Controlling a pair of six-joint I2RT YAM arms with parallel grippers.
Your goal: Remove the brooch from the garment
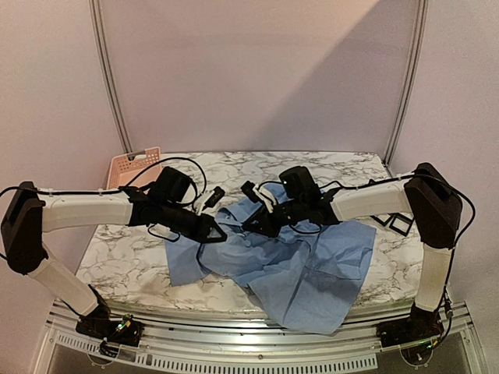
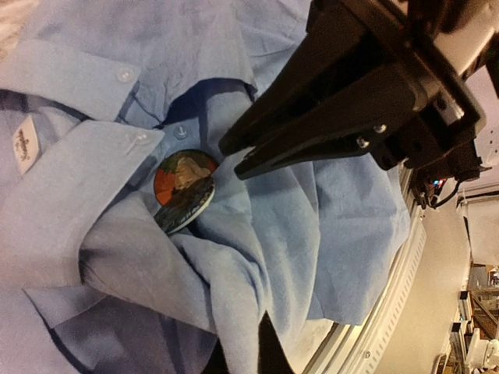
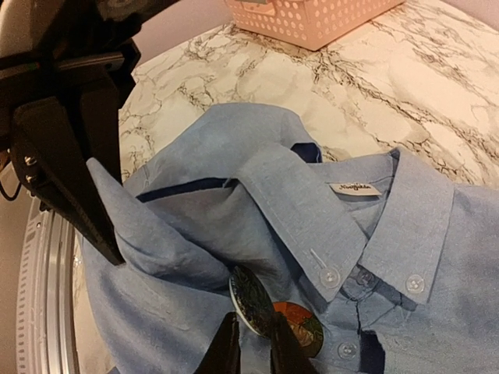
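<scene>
The brooch (image 2: 184, 178), round with a red, tan and dark picture, lies on the blue shirt (image 2: 288, 210) below its collar. From the right wrist view the brooch (image 3: 299, 327) shows two overlapping disc-like faces, one tilted; how it is fastened is hidden. My left gripper is shut on a raised fold of the shirt beside the brooch. My right gripper is slightly open, its tips low in front of the brooch. Seen from the left wrist, the right gripper has its tips just beside the brooch, with a narrow gap and nothing gripped.
A pink perforated basket (image 1: 134, 166) stands at the back left of the marble table (image 1: 234, 165). Small black frames (image 1: 401, 224) lie at the right, near the right arm. Both grippers are close together over the shirt.
</scene>
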